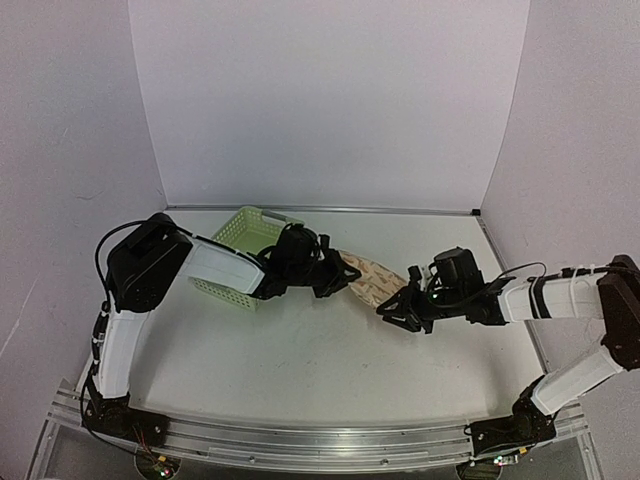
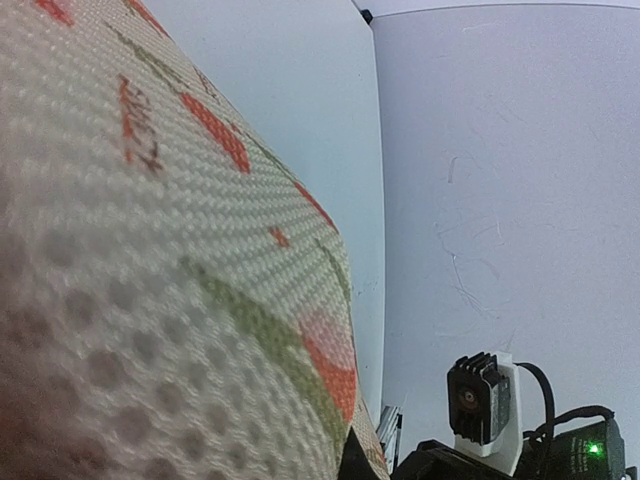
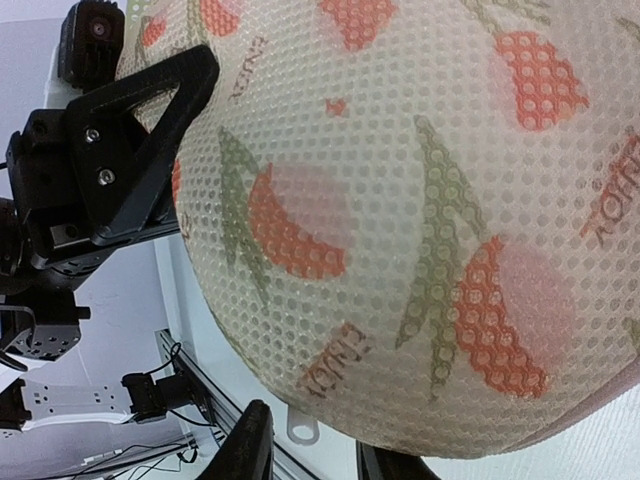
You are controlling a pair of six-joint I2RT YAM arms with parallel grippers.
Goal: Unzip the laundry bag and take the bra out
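Observation:
The laundry bag (image 1: 373, 278), pale mesh with red tulip prints, hangs between my two grippers above the table. My left gripper (image 1: 347, 277) is shut on one end of it; the fabric fills much of the left wrist view and hides that grip. At the bag's lower edge in the right wrist view, a pale looped zipper pull (image 3: 302, 426) dangles. My right gripper is partly open there, one of its fingers (image 3: 250, 442) on each side of the pull, which looks unclamped. No bra shows outside the bag.
Behind the left arm, a green basket (image 1: 232, 297) stands at the table's left rear. Open white table (image 1: 300, 370) lies in front of the arms, with more bare surface at the back right. A metal rail (image 1: 320, 440) runs along the front edge.

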